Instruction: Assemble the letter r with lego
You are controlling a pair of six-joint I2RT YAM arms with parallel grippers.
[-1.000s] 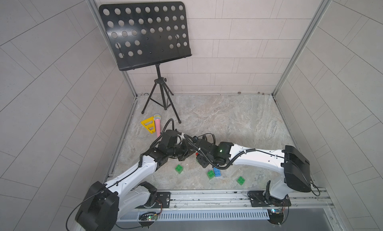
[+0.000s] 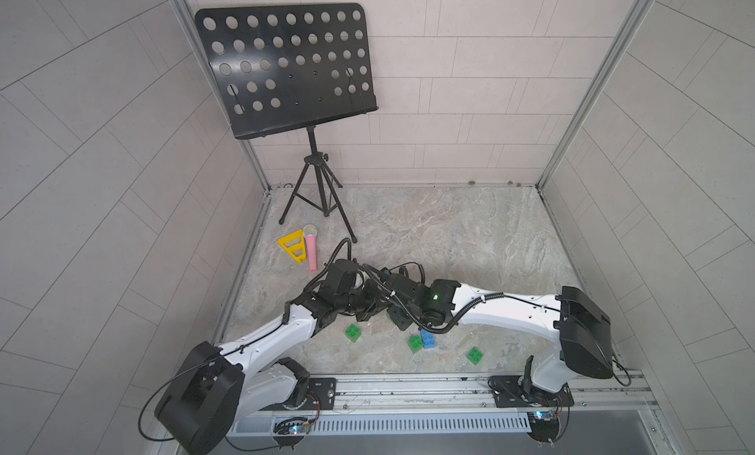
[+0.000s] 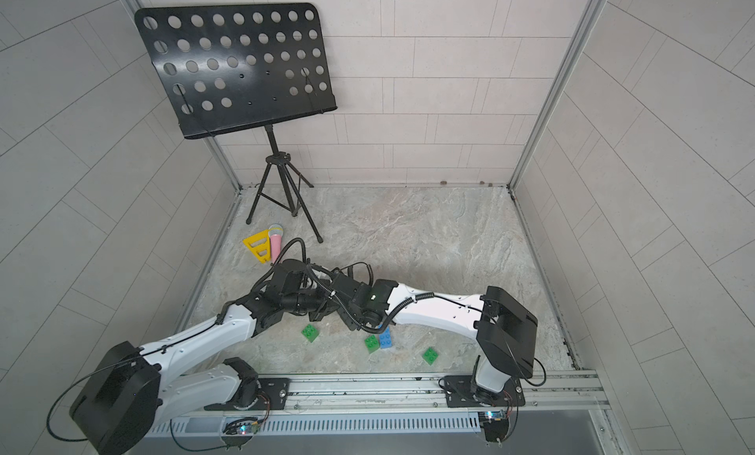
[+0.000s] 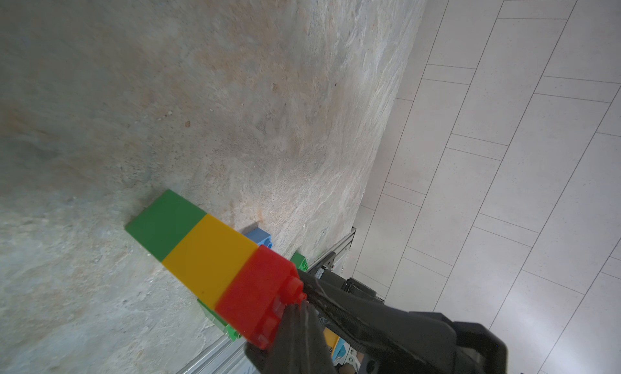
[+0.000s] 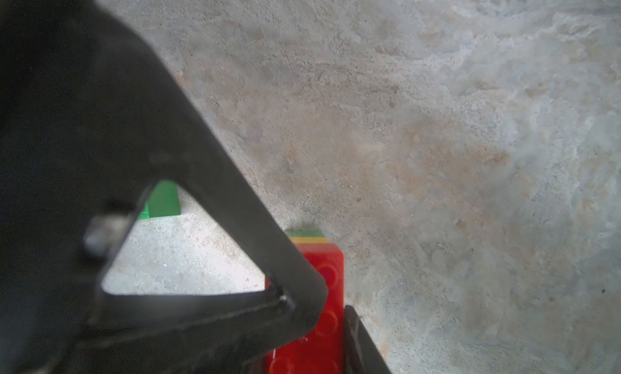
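Note:
A green-yellow-red stack of bricks stands on the floor in the left wrist view, its red brick (image 4: 255,293) on top of the yellow brick (image 4: 210,254) and green brick (image 4: 166,224). My right gripper is shut on the red brick, one finger (image 5: 360,345) along its side. The other finger is mostly hidden. My left gripper is shut, tips at the red brick's studs, nothing visible between them. It covers part of the red brick in the right wrist view. From above, both arms hide the stack.
Loose green bricks lie nearer the front rail: one left (image 2: 353,332), one middle (image 2: 415,343) beside a blue brick (image 2: 428,339), one right (image 2: 474,356). A yellow frame (image 2: 292,245), pink microphone (image 2: 311,250) and music stand (image 2: 317,160) are back left. Right rear floor is clear.
The left arm has shifted a little right and forward towards the right gripper. A bit of red seen between the grippers is now covered. The right arm and loose bricks look still.

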